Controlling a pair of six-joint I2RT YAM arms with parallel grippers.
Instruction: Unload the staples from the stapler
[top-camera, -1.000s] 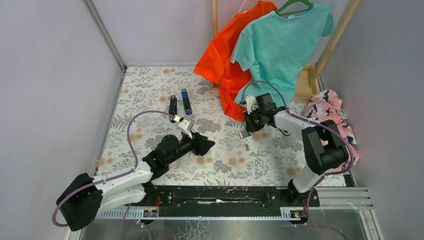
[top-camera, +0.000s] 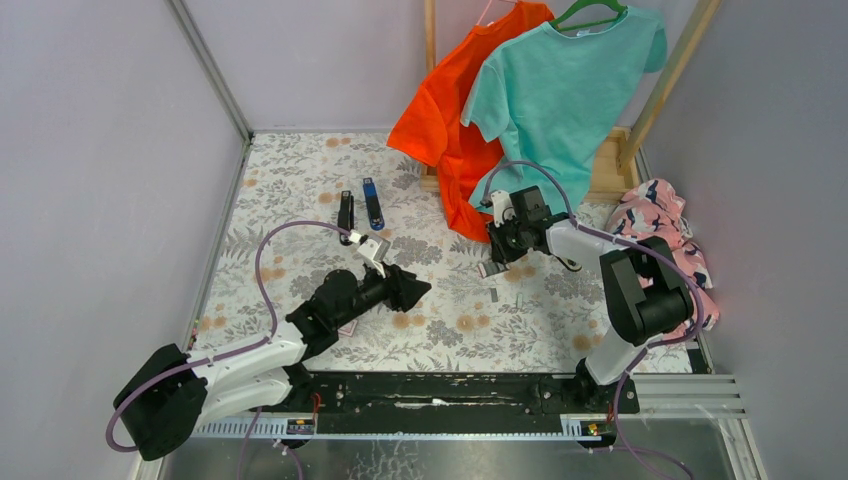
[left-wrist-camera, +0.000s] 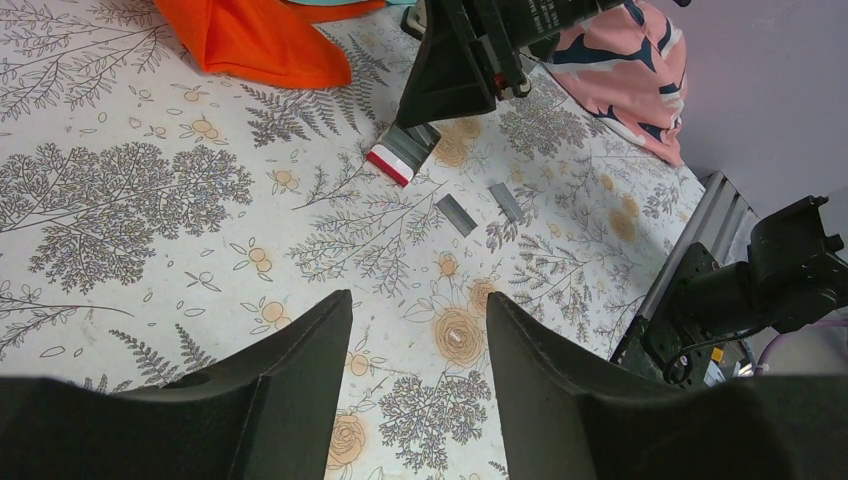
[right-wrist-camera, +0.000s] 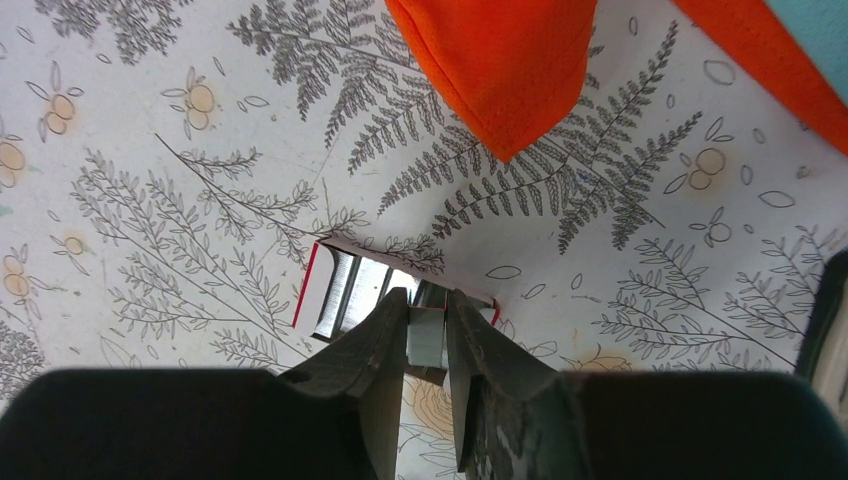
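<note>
My right gripper is over an open box of staple strips, shut on a short grey staple strip at the box's right end; the box also shows in the left wrist view (left-wrist-camera: 400, 152). Two loose staple strips (left-wrist-camera: 456, 214) lie on the patterned table below it. My left gripper stands open at the left-centre, with nothing between its fingers. Two staplers, one black (top-camera: 345, 215) and one blue (top-camera: 373, 203), lie at the back left.
An orange shirt (top-camera: 450, 160) and a teal shirt (top-camera: 560, 90) hang at the back, their hems near the right gripper. Pink patterned cloth (top-camera: 695, 260) is heaped along the right wall. The table's middle and front are mostly clear.
</note>
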